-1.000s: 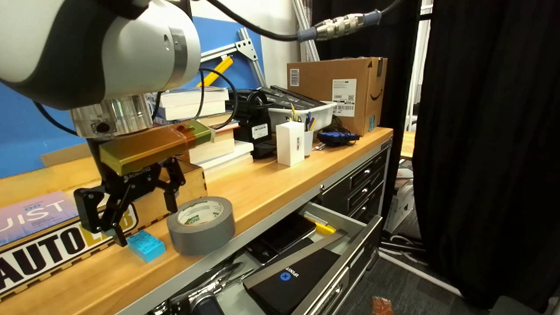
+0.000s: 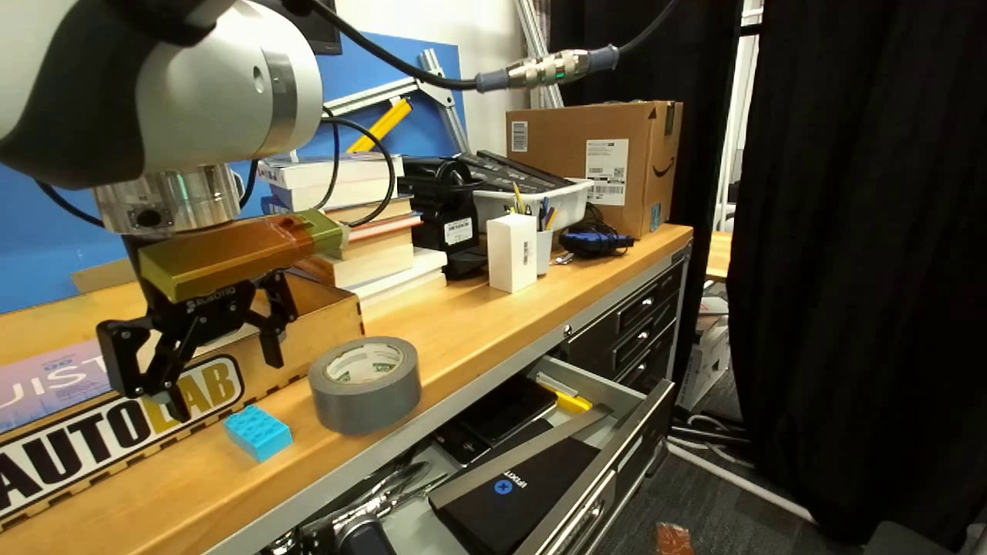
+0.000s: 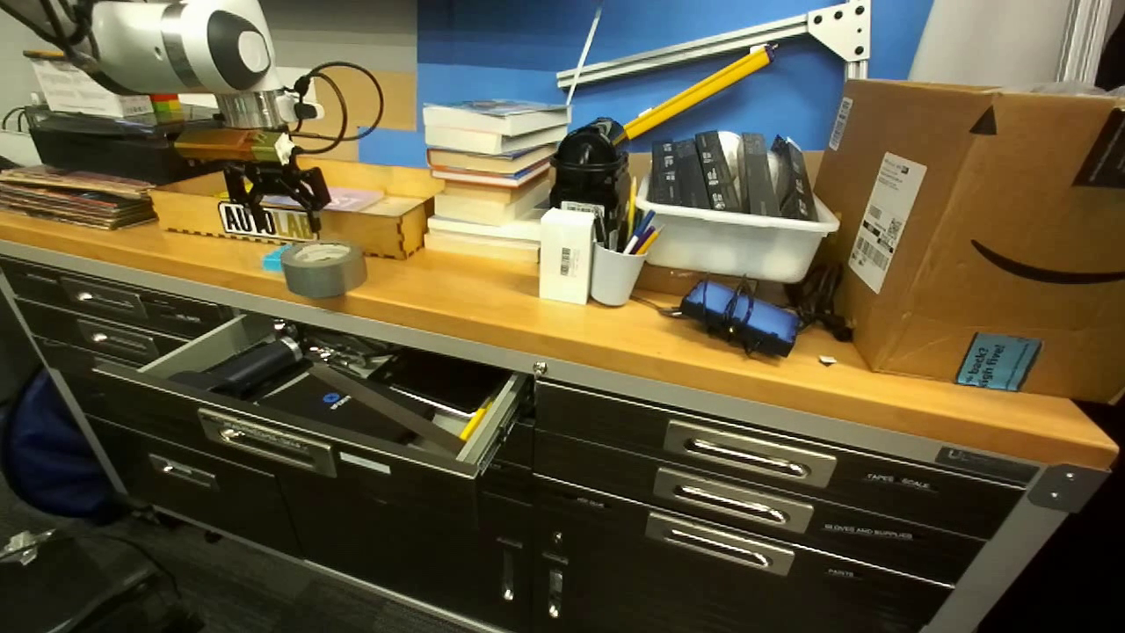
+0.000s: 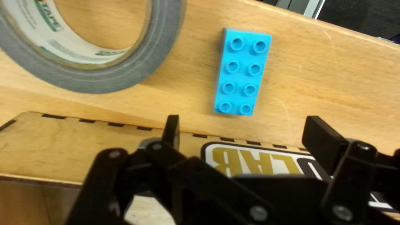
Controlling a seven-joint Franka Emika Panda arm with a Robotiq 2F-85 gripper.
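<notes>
A light blue toy brick [image 4: 242, 73] with two rows of studs lies flat on the wooden bench top, close to the front edge. Beside it lies a roll of grey duct tape [image 2: 365, 388] on its flat side, a small gap between them. My gripper is open, its fingers wide apart with nothing between them. It hangs above the bench by the front wall of the AUTOLAB box [image 2: 301, 347]. In the wrist view the brick sits just beyond the fingertips, near the middle of the gap, and the tape is at upper left.
Below the bench a drawer [image 3: 443, 448] stands pulled out, holding tools and a black iFixit case [image 2: 513, 486]. Farther along stand stacked books [image 3: 490, 174], a white carton [image 3: 566, 257], a pen cup [image 3: 613, 276] and a large cardboard box [image 3: 949, 306]. Bench space right of the tape is clear.
In exterior view 1, my arm and open gripper have shifted left and slightly up, away from the tape. The tape roll sits a little farther right and back; the brick looks unmoved.
</notes>
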